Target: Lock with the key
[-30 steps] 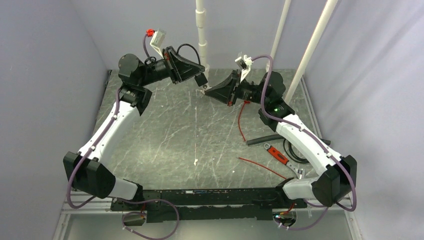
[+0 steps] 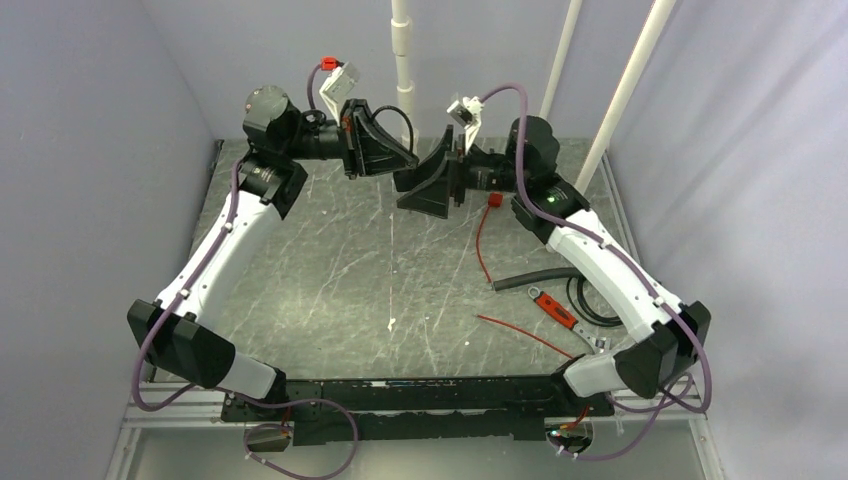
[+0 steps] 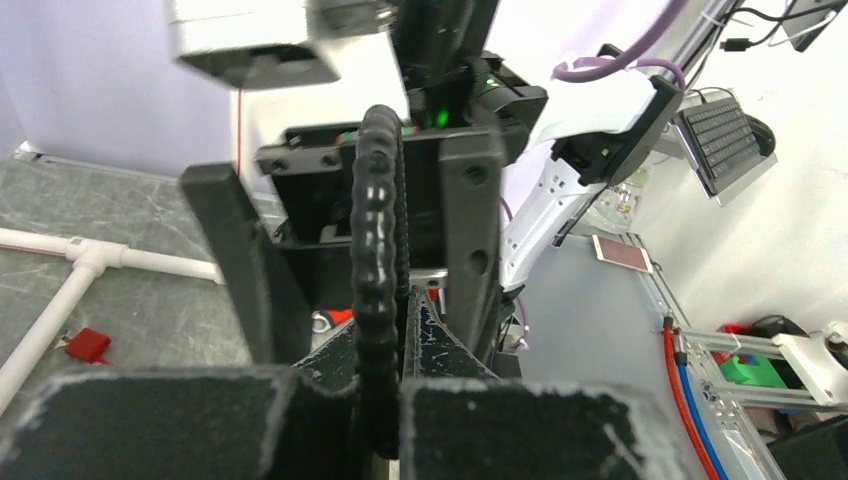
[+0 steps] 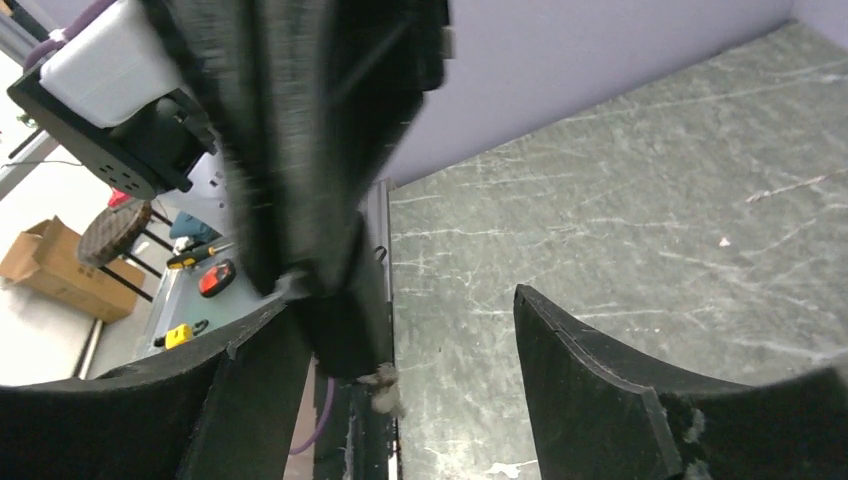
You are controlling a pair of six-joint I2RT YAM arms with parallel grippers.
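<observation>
A black lock with a ribbed cable loop (image 3: 377, 200) hangs from my left gripper (image 2: 414, 162), which is shut on the cable. The dark lock body (image 2: 403, 181) sits just below the left fingertips. My right gripper has its fingers spread apart, facing the lock from the right. In the right wrist view the lock body (image 4: 350, 310) appears blurred near the left finger (image 4: 225, 400); whether they touch I cannot tell. A small pale metallic bit (image 4: 384, 390) at its lower end may be the key, but is too blurred to be sure.
On the right of the table lie a grey tube (image 2: 535, 278), a red-handled wrench (image 2: 556, 309), a black cable coil (image 2: 598, 317) and red wires. White pipes (image 2: 402, 60) rise at the back. The table's left and middle are clear.
The right gripper has opened from nearly shut and moved up and left to the lock. My left gripper has shifted slightly right and down with the lock, and the arms are closer together.
</observation>
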